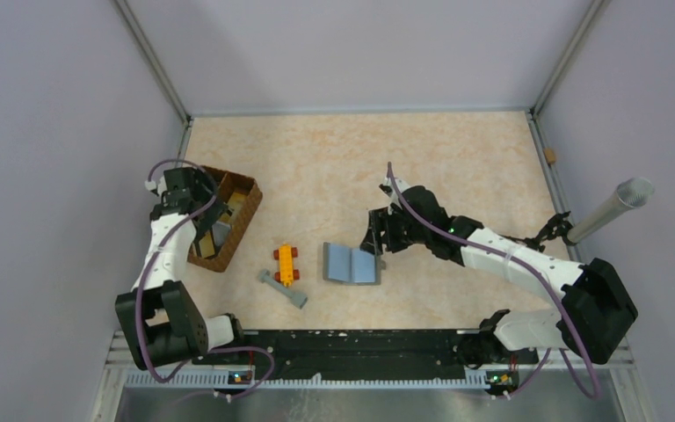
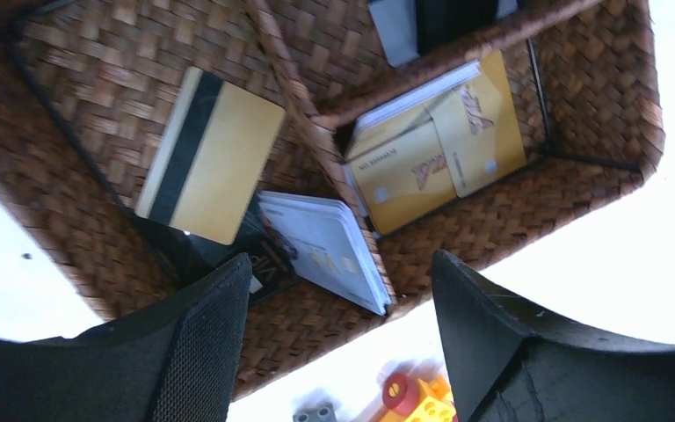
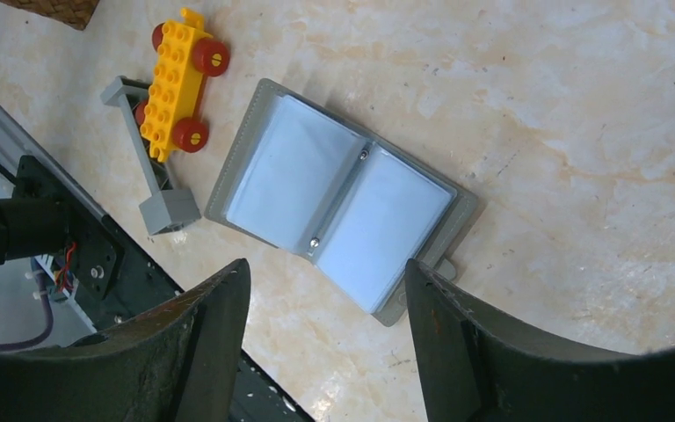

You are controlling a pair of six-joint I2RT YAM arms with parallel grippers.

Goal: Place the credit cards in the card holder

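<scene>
In the left wrist view a woven basket point(image 2: 598, 202) with compartments holds cards: a gold card with a black stripe point(image 2: 215, 158), a stack of silver cards point(image 2: 321, 242), gold cards point(image 2: 479, 123) and darker ones. My left gripper hangs open over the basket, nothing between its fingers. A grey card holder point(image 3: 470, 202) with two pale blue panels lies on the table in the right wrist view. My right gripper is open above and beside it, empty.
A yellow toy car with red wheels point(image 1: 286, 264) and a grey tool point(image 1: 281, 288) lie between basket and holder. The back and right of the table point(image 1: 448, 149) are clear.
</scene>
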